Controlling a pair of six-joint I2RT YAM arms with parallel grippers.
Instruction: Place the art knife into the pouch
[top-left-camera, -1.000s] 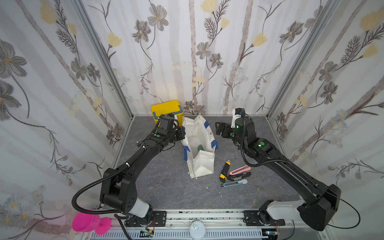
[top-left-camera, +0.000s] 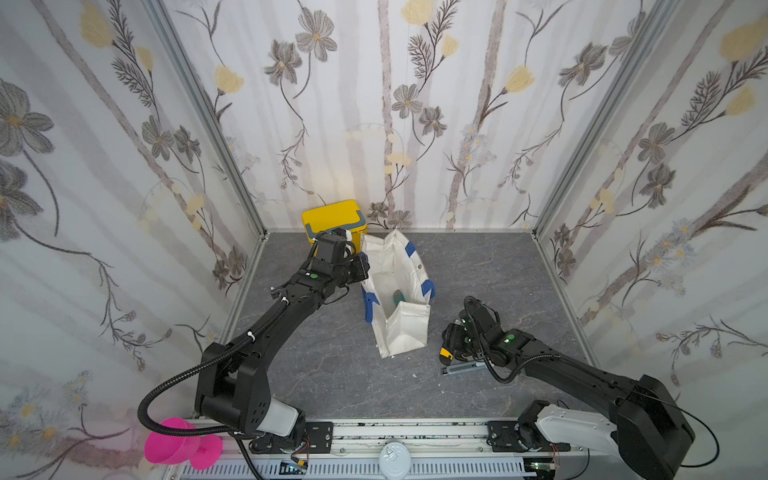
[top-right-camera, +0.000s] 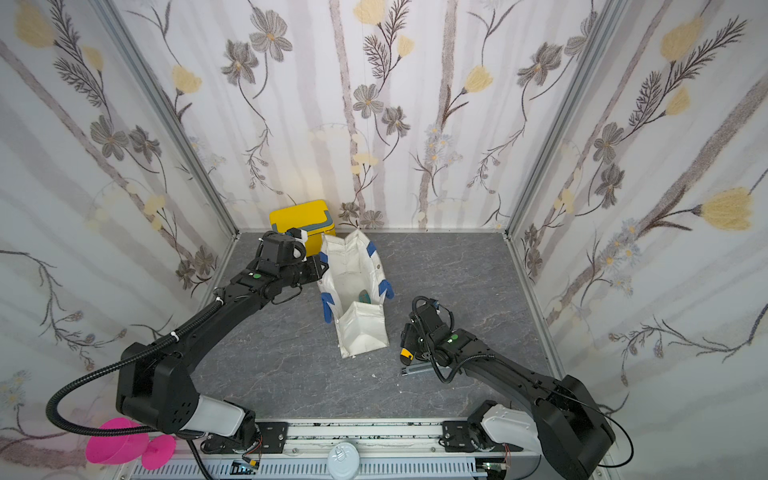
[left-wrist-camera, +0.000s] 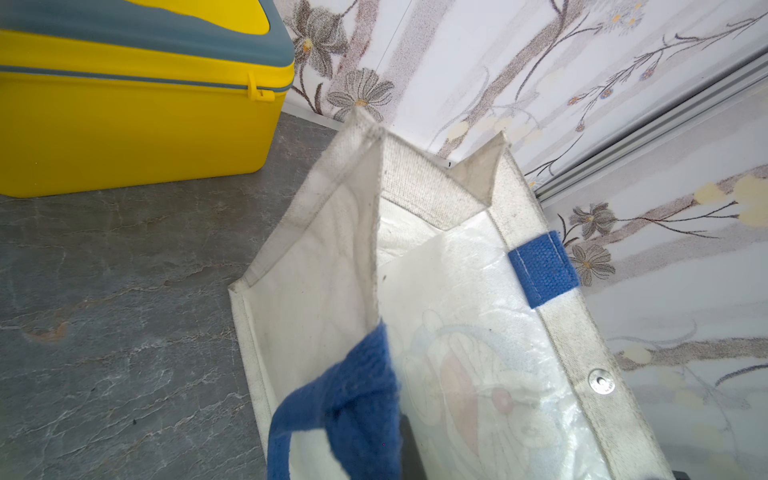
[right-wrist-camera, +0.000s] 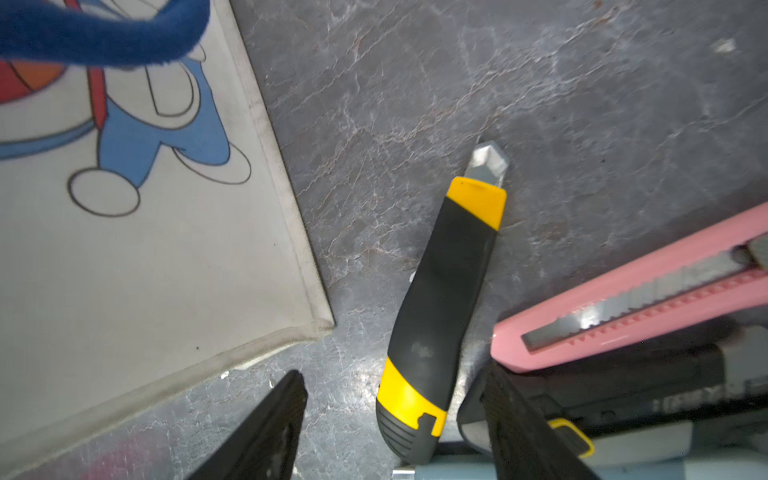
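Observation:
The white pouch (top-left-camera: 404, 324) stands open in mid-table, a small teal item inside. My left gripper (top-left-camera: 361, 269) is at its left rim, shut beside the blue strap (left-wrist-camera: 336, 384); whether cloth is between the fingers is hidden. My right gripper hangs part open right over a black-and-yellow art knife (right-wrist-camera: 436, 296), fingers on either side of its lower end, not closed on it. A pink knife (right-wrist-camera: 616, 296), a black knife (right-wrist-camera: 624, 380) and a light-blue knife (top-left-camera: 460, 369) lie just to the right and below.
A yellow box (top-left-camera: 332, 216) stands behind the pouch at back left. Bare table (top-right-camera: 448, 264) lies at back right and at front left. Walls close in the back and sides.
My right gripper has come down and toward the front, from beside the pouch's back part to over the knives. The left arm has barely moved.

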